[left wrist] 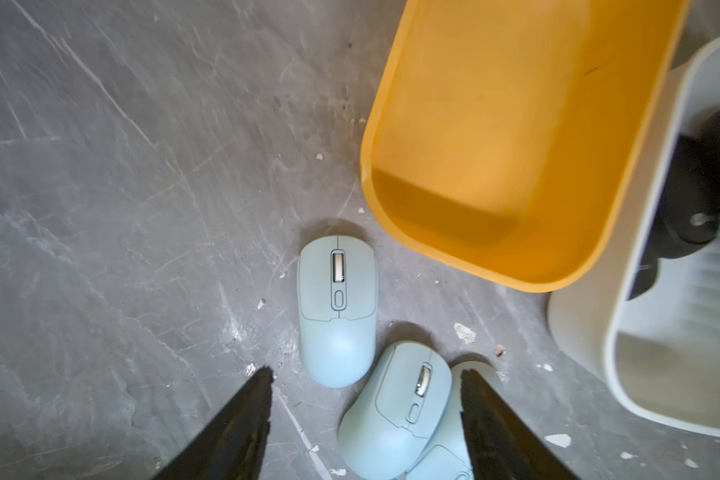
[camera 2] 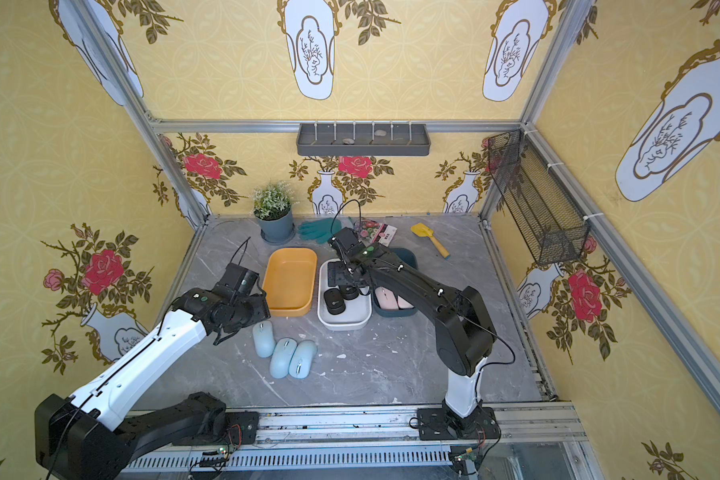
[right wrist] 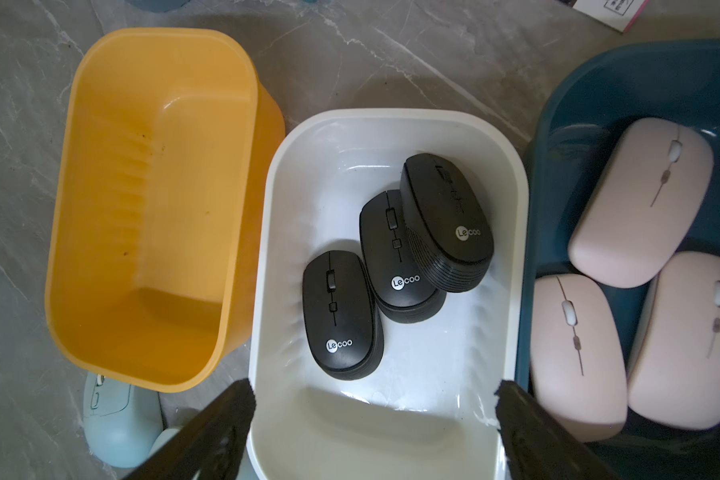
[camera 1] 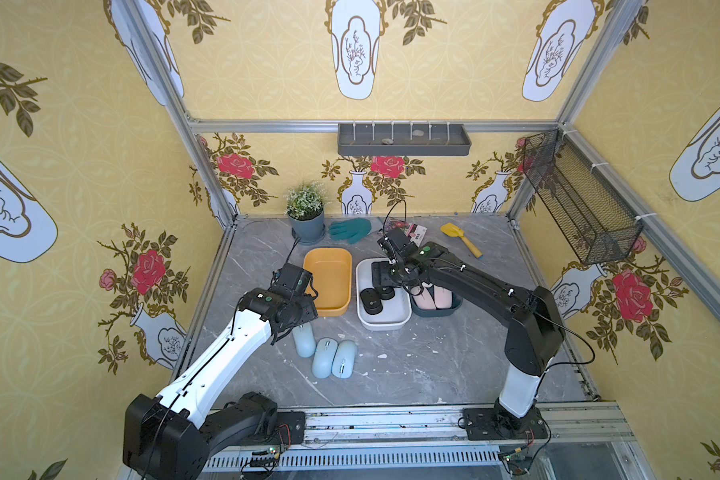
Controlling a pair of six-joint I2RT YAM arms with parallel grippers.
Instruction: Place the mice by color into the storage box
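Three light blue mice lie on the grey table in front of the empty orange box [left wrist: 488,144]: one single blue mouse [left wrist: 337,312], and two lying side by side, the nearer blue mouse [left wrist: 397,412] partly covering the view of the other. Above them hangs my left gripper, fingers apart and nothing between them. Three black mice [right wrist: 340,312] rest in the white box [right wrist: 312,416], one leaning on another. Over that box my right gripper stands open and empty. Three pink mice [right wrist: 644,200] sit in the dark teal box [right wrist: 592,80].
A potted plant [camera 1: 305,209], a teal glove [camera 1: 349,230], a printed card [camera 1: 415,233] and a yellow shovel [camera 1: 461,238] are along the back. The boxes stand close together. Front right of the table is clear.
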